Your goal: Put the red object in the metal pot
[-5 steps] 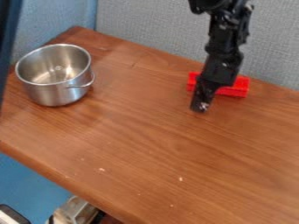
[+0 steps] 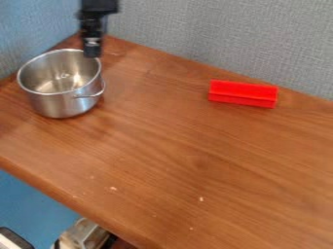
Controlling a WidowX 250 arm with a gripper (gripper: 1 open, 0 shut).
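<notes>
The red object (image 2: 243,93), a bright oblong block, lies on the wooden table at the right, close to the back wall. At the far left stands the metal pot (image 2: 57,105), silver, upright, with a wire handle on its right side; its visible inside looks empty. My black gripper (image 2: 92,49) is at the top left, blurred, its tip just over or behind the pot's back right rim. It is far from the red block. Whether its fingers are apart or together cannot be made out.
The wooden table (image 2: 163,146) is clear between pot and block apart from tiny white specks. A grey textured wall (image 2: 235,39) bounds the back. At the bottom left, past the table's edge, some metal hardware (image 2: 85,236) shows.
My gripper has swept left from the red block across the back of the table to the pot. The block and the pot stay in the same places.
</notes>
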